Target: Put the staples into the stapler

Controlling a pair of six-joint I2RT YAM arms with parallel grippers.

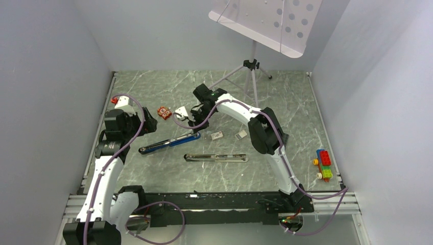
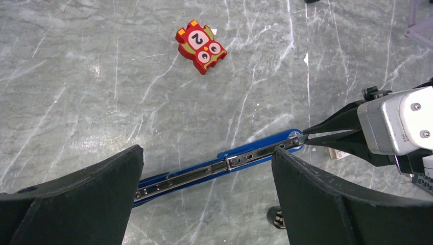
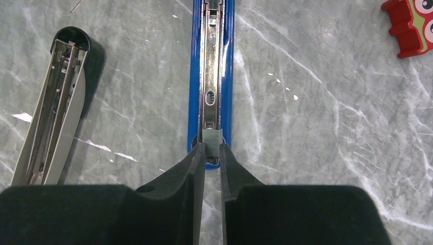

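Observation:
The blue stapler (image 1: 168, 143) lies open at a slant on the marble floor, its metal rail up. My right gripper has its fingertips at the rail's near end, close around or on a small grey metal piece (image 3: 211, 138); whether it grips that piece I cannot tell. My left gripper hangs open above the blue stapler, with nothing held. A second, grey-and-dark stapler (image 1: 216, 157) lies open nearer the front. Two small boxes (image 1: 217, 135) (image 1: 241, 135) lie right of the blue stapler.
A red owl toy (image 1: 164, 112) lies behind the blue stapler. A brick toy car (image 1: 324, 164) is at the right edge. A white stand (image 1: 254, 81) stands at the back. The front floor is fairly clear.

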